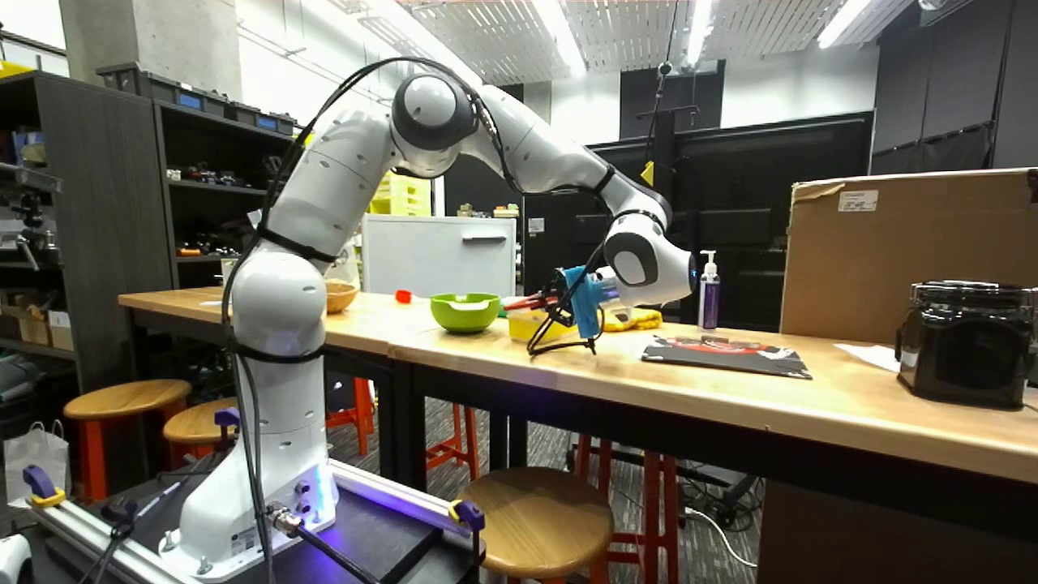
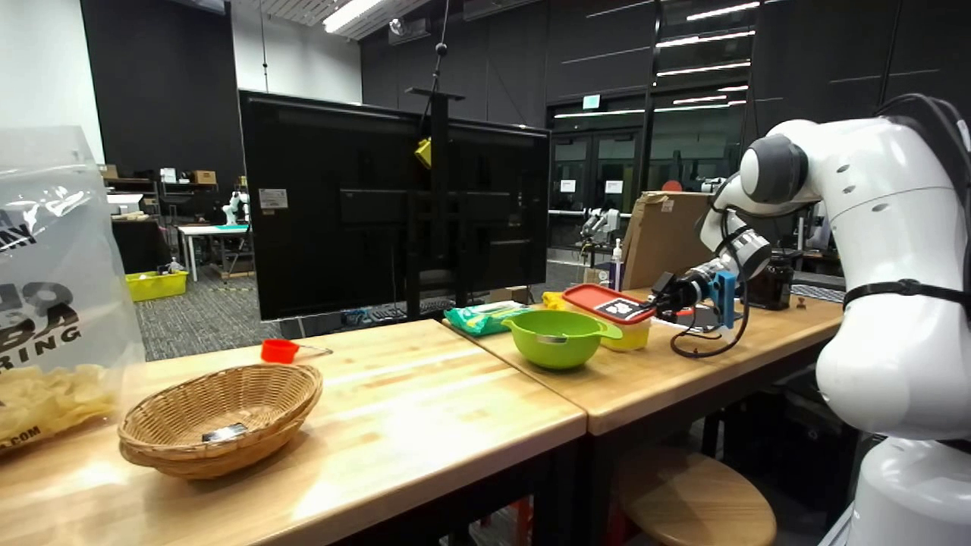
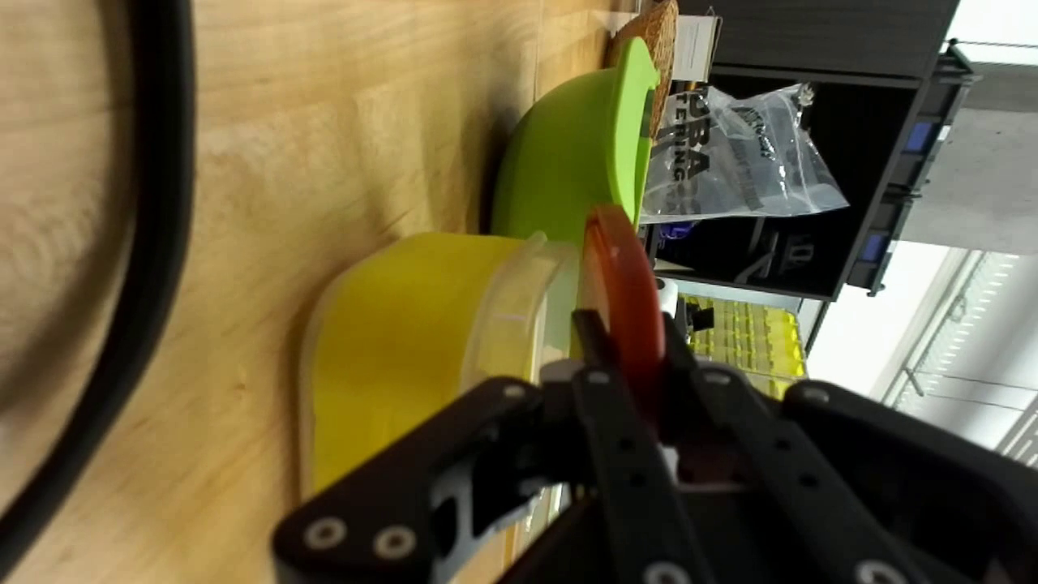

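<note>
A red lid (image 2: 604, 296) with a dark-and-white label lies over the yellow container (image 2: 630, 340), tilted. In the wrist view my gripper is shut on the lid's edge. The container's clear rim (image 3: 511, 307) shows beside the lid there, with a gap between the two. My fingers come in low from the right-hand side of the container, as exterior view 2 shows it. Whether the lid's far edge touches the rim cannot be told.
The green bowl (image 2: 557, 338) stands close beside the container. Behind are a green packet (image 2: 482, 318) and a yellow cloth (image 1: 637, 319). A dark flat sheet (image 1: 725, 355) and a soap bottle (image 1: 709, 292) stand to the right. A black cable (image 3: 160, 243) loops beside the gripper.
</note>
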